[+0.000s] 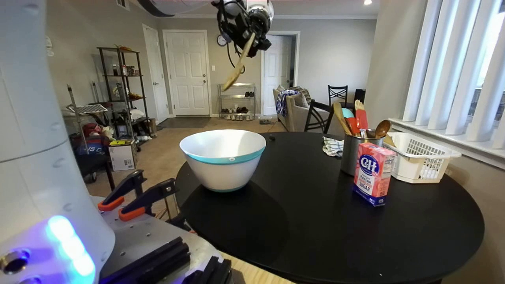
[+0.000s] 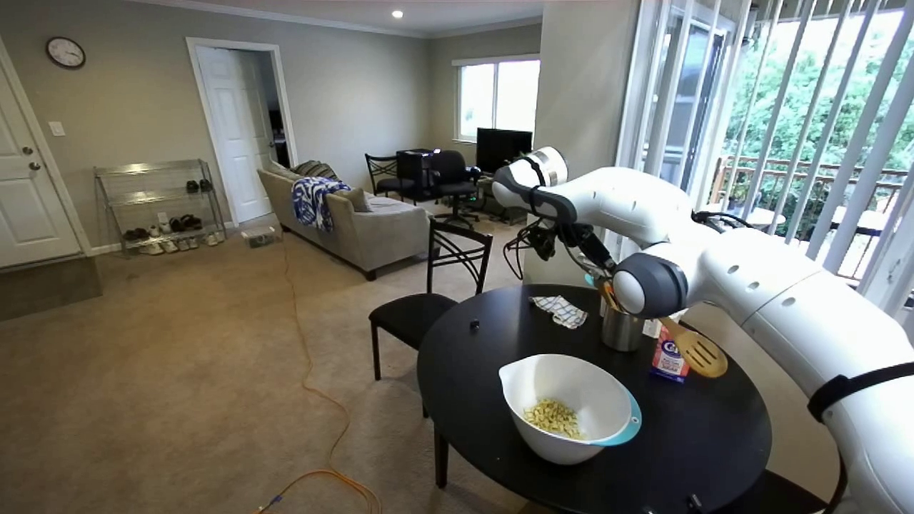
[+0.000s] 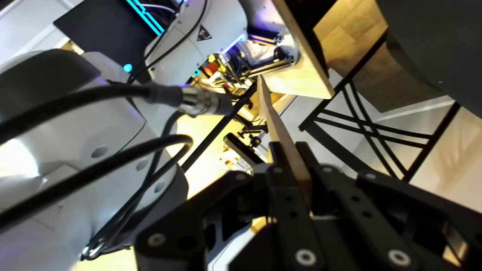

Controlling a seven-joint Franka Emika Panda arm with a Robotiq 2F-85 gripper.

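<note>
My gripper point(image 1: 258, 42) is shut on the handle of a wooden spoon point(image 1: 235, 75), high above the table. The spoon slants down toward the left, its head hanging in the air higher than the bowl and nearer the camera in exterior view 1. In the wrist view the spoon point(image 3: 282, 135) runs out from between the fingers, seen edge-on. A slotted spoon head point(image 2: 702, 354) shows below the arm in exterior view 2. The white bowl with a teal rim point(image 1: 223, 161) stands on the black table point(image 1: 307, 213); pale yellow pieces point(image 2: 553, 417) lie in its bottom.
At the table's right side stand a metal utensil holder point(image 1: 351, 154), a pink sugar carton point(image 1: 374, 174) and a white basket point(image 1: 421, 170). A checked cloth point(image 1: 332, 147) lies behind them. The table's middle and front are clear.
</note>
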